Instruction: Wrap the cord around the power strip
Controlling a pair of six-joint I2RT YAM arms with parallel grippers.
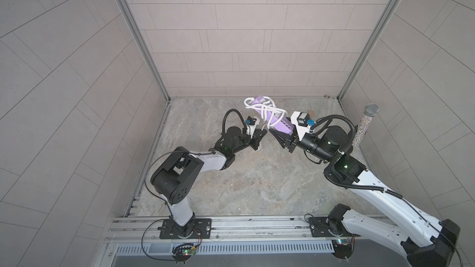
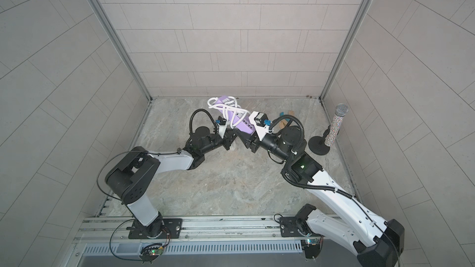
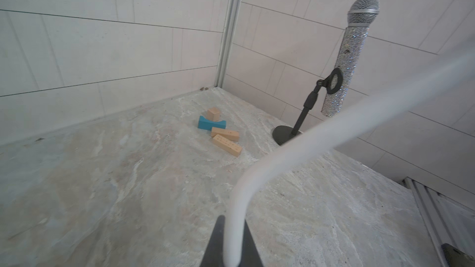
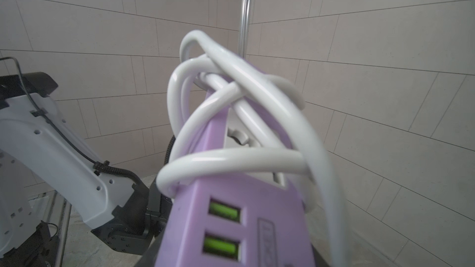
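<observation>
The lilac power strip [image 4: 232, 222] is held up in my right gripper [image 1: 279, 136], with white cord [image 4: 227, 160] looped in several crossing turns around it and over its upper end. My left gripper [image 1: 258, 136] is just left of and below the strip, shut. In the left wrist view a length of white cord [image 3: 296, 153] runs up from between or just over its fingertips; whether it is gripped is not clear. The right fingers are mostly hidden behind the strip in the right wrist view.
Wooden blocks [image 3: 226, 144] and a blue block [image 3: 211, 123] lie at the back right, near a microphone [image 3: 346, 59] on a stand with a round base [image 2: 319, 145]. Walls enclose the sides and back; the front floor is clear.
</observation>
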